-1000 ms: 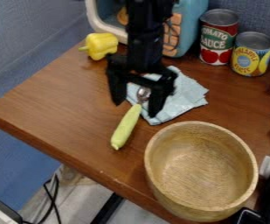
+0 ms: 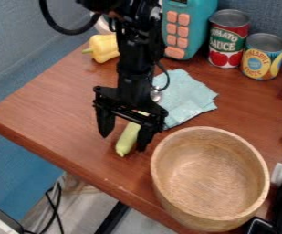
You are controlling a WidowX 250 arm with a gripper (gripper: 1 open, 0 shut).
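Note:
My black gripper hangs low over the wooden table, its fingers around the upper part of a pale yellow-green elongated object, which is the handle of a metal-headed utensil. Whether the fingers are closed on it cannot be told. A wooden bowl stands to the right of the gripper. A light blue cloth lies behind the gripper, with the utensil's metal head partly hidden on it.
At the back are a teal toy appliance, a tomato sauce can, a second can and a yellow object. The table's left part is clear; its front edge drops to the floor.
The gripper has come down toward the table and onto the pale elongated object, covering more of it. The bowl, cans and cloth stay in place.

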